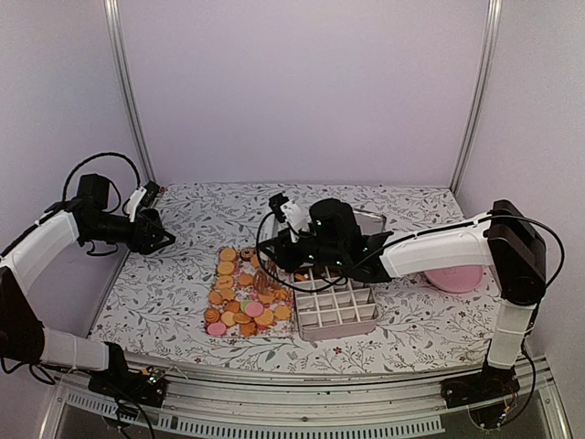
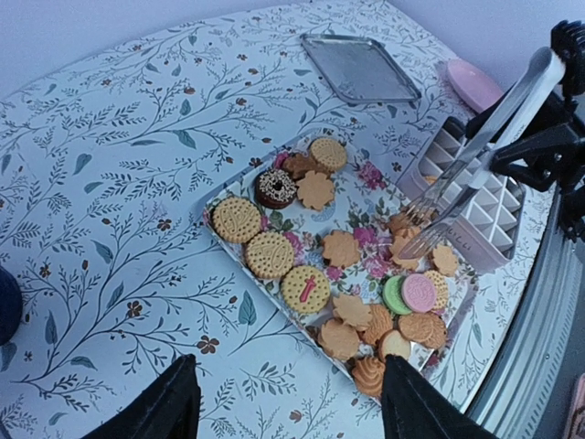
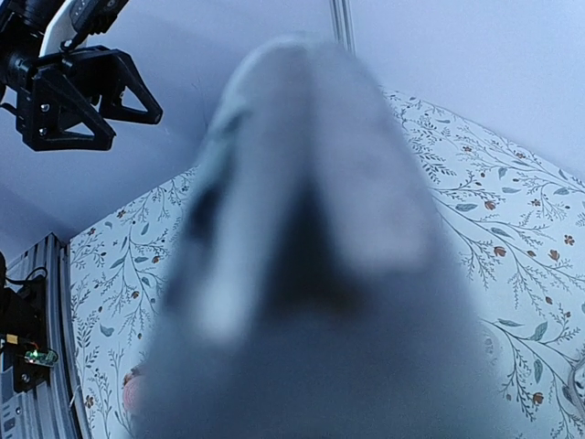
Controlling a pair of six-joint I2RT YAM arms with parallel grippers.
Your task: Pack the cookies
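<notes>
Assorted cookies lie on a floral tray [image 1: 216, 317], with a donut [image 2: 276, 187] and a pink cookie [image 2: 419, 292] among them. Beside it stands a compartmented box [image 1: 335, 326], some cookies in its rear cells. My right gripper [image 1: 285, 247] is over the box's left side, with clear tongs whose tips reach down among the cookies at the tray's right part; its opening is hidden, and the right wrist view is mostly a blur. My left gripper [image 1: 149, 240] hangs at the left, fingers apart and empty [image 2: 292, 402].
A metal tray [image 2: 359, 69] lies behind the box, and a pink plate [image 1: 454, 279] is at the right. The table left of the cookie tray is clear.
</notes>
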